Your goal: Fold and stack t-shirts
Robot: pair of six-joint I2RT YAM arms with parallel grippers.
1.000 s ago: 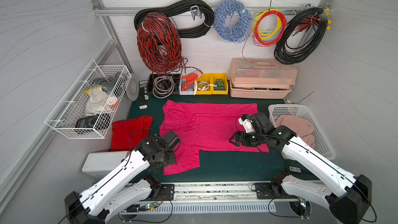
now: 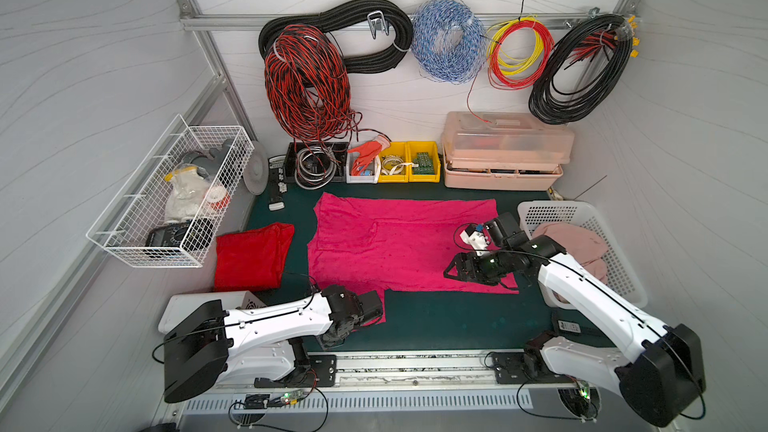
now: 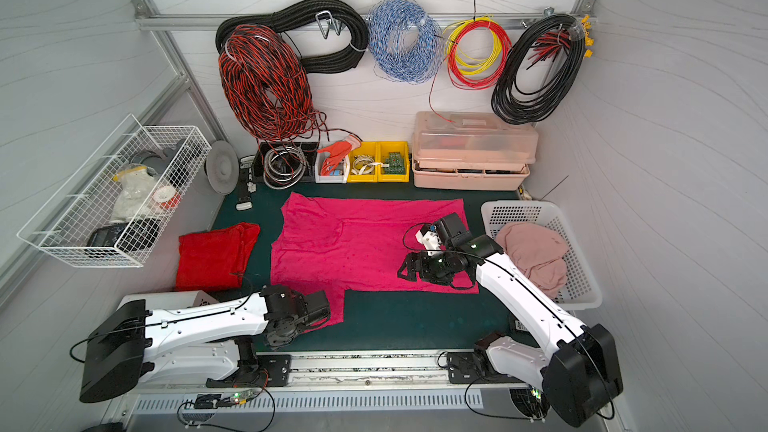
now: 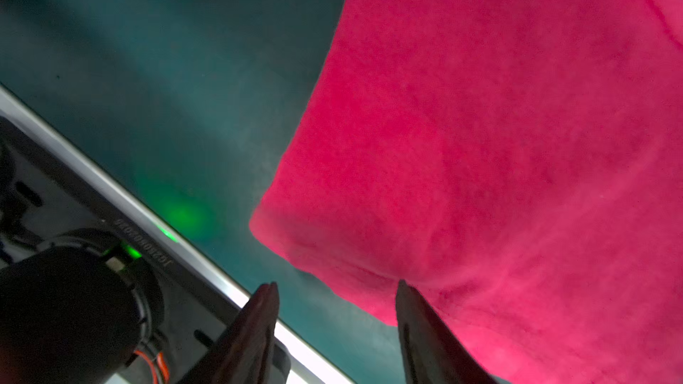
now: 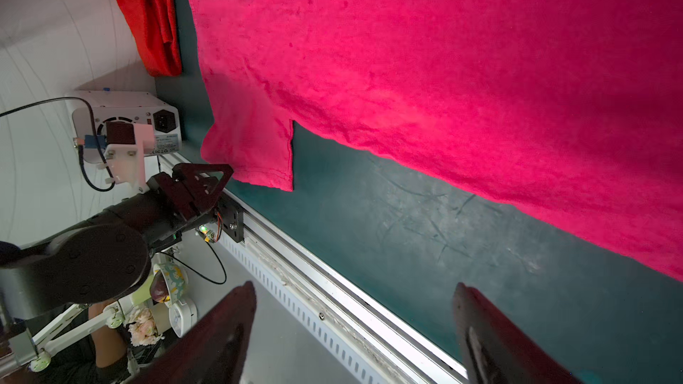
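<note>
A pink t-shirt (image 2: 400,240) lies spread on the dark green table, its near-left sleeve (image 5: 256,135) reaching toward the front rail. Just over that sleeve is my left gripper, its fingers part open; in the left wrist view one fingertip overlaps the edge of the cloth (image 4: 441,192) and the other is beyond it, with nothing visibly pinched. Above the shirt's right end hangs my right gripper, open and empty. A red folded shirt (image 2: 254,257) rests left of the pink one.
A white basket (image 2: 632,284) holding a pale pink cloth (image 2: 576,244) stands at the right. Small bins (image 2: 408,161) and a pink toolbox (image 2: 504,152) line the back. Bare table (image 2: 456,321) lies in front of the shirt's body.
My left arm has swung right and toward the front, from the sleeve's left side to over the sleeve. The right arm has shifted slightly. The shirt appears unmoved.
</note>
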